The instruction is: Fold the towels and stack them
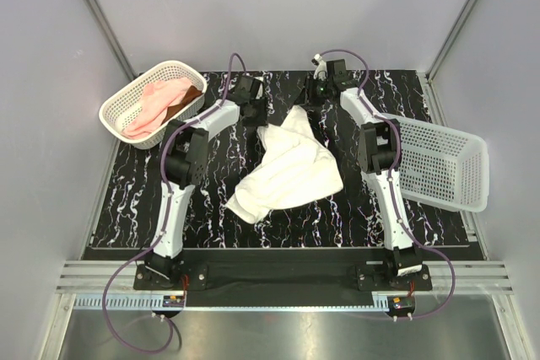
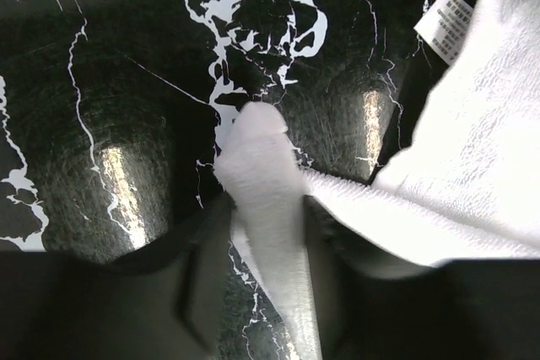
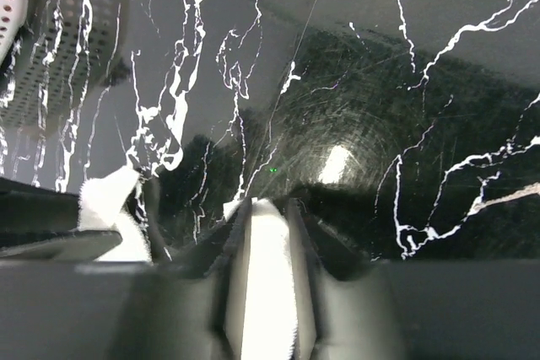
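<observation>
A crumpled white towel [image 1: 287, 170] lies spread on the dark marble table. My left gripper [image 1: 260, 117] is over its upper-left corner; in the left wrist view its blurred fingers flank a narrow strip of towel [image 2: 267, 183], with a label to the right. My right gripper [image 1: 305, 99] is over the upper-right tip; in the right wrist view towel [image 3: 266, 292] shows between its blurred fingers. Whether either has closed on the cloth cannot be told.
A white basket [image 1: 115, 109] with pink and brown cloths stands at the upper left. An empty white basket [image 1: 439, 166] stands at the right. Bare table [image 1: 126, 208] shows at the lower left.
</observation>
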